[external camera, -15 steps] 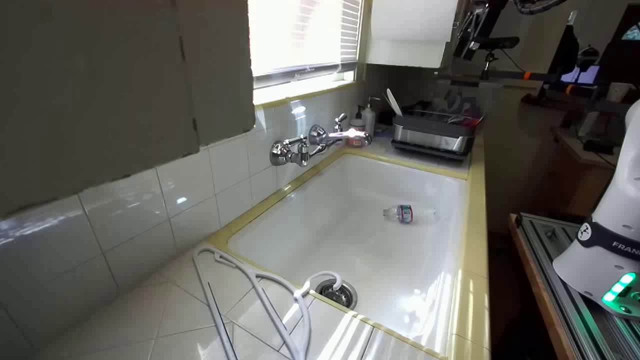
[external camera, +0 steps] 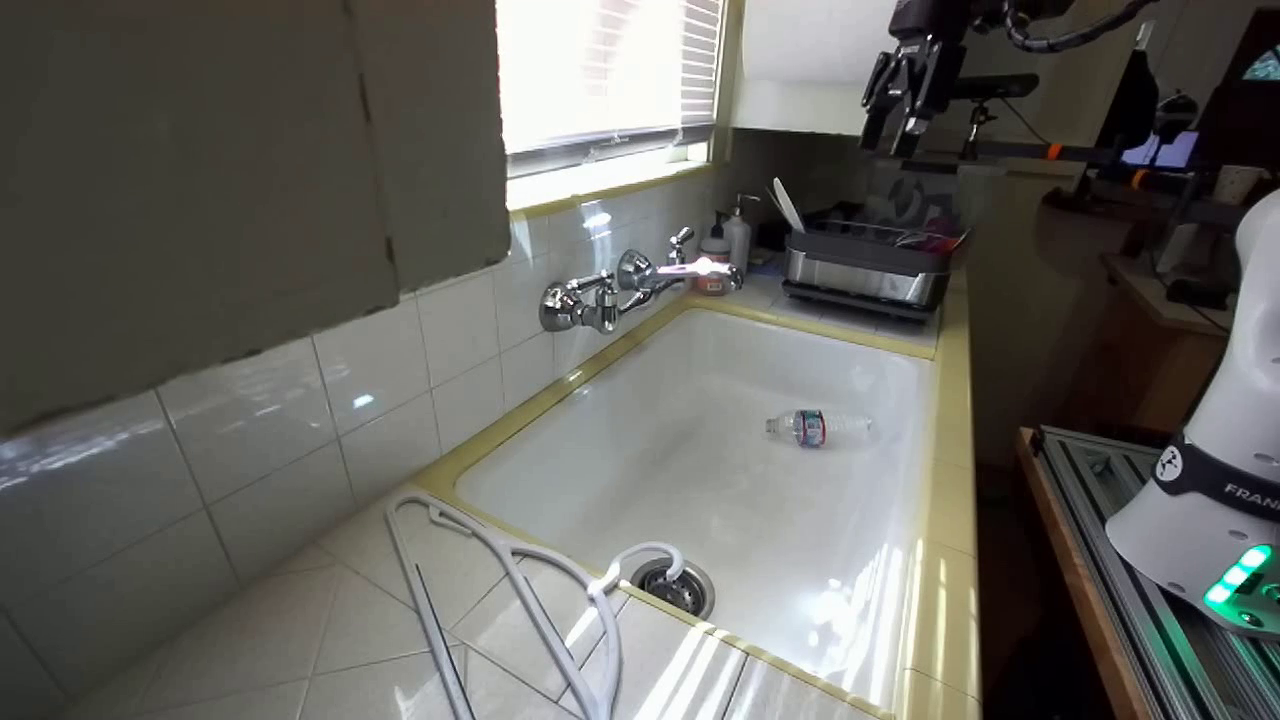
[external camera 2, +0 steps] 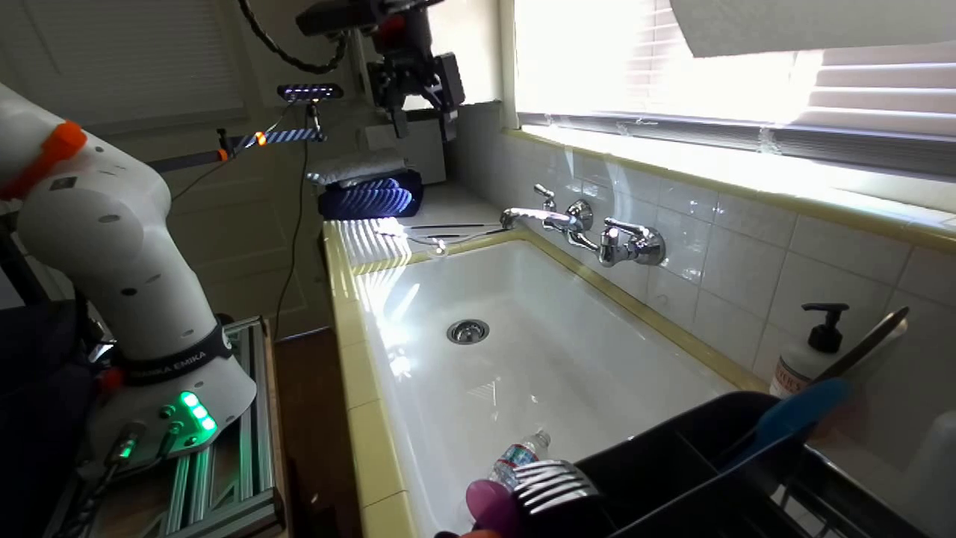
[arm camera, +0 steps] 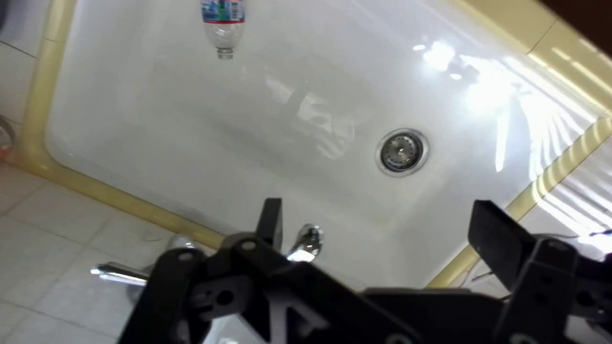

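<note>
A clear plastic bottle [external camera: 811,427] with a blue and red label lies on its side in the white sink [external camera: 672,420], toward the dish rack end. From above, the wrist view shows the same bottle [arm camera: 224,23] at the top, cut off by the frame edge. High above the sink hangs my gripper [external camera 2: 423,128], well apart from the bottle. Its black fingers [arm camera: 270,223] are spread wide in the wrist view, which makes it open, and nothing sits between them.
Wall-mounted faucet handles and spout [external camera: 648,278] jut over the sink's window side. A dish rack [external camera: 870,266] with utensils stands at one end, soap bottles beside it. At the opposite end, a white hanger [external camera: 516,564] lies on the counter, its hook overhanging near the drain [arm camera: 401,152].
In exterior view 1 my gripper has come leftward over the sink side and turned so its fingers point down. The bottle and hanger have stayed put.
</note>
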